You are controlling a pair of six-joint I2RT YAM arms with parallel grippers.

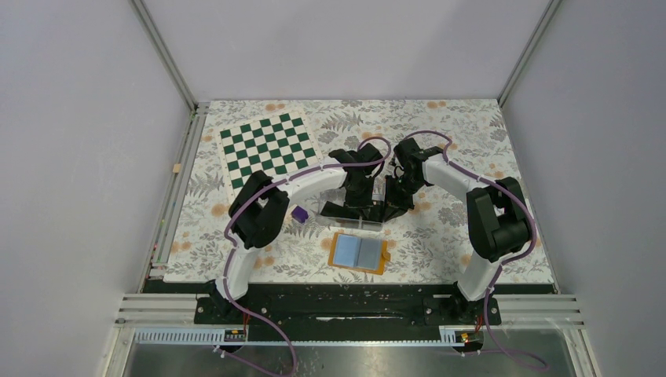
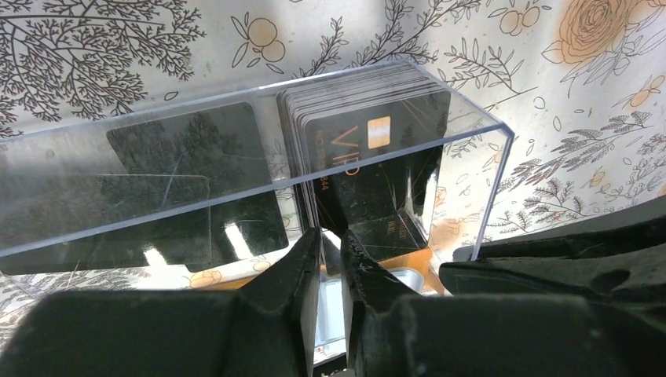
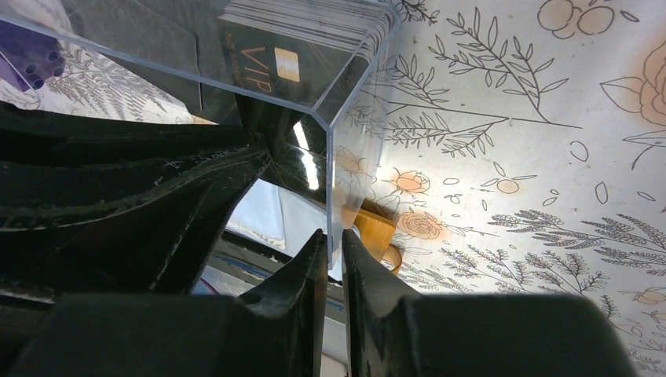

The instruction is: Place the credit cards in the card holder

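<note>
A clear box [image 2: 471, 126] holds several black cards; the right-hand stack has a card marked VIP [image 2: 377, 141] on top. At the near edge of that stack is my left gripper, its fingers slightly apart, with a narrow gap showing between them. Whether a card edge lies in the gap is unclear. My right gripper is shut on the box's clear corner wall [image 3: 338, 188]. In the top view, the open card holder [image 1: 359, 253], orange-edged with blue-grey insides, lies in front of the box.
A green-and-white checkered board [image 1: 267, 147] lies at the back left. Left of the box is a small purple object [image 1: 299, 214]. Both arms crowd close together over the box, while the table's right side beyond the right arm is mostly clear.
</note>
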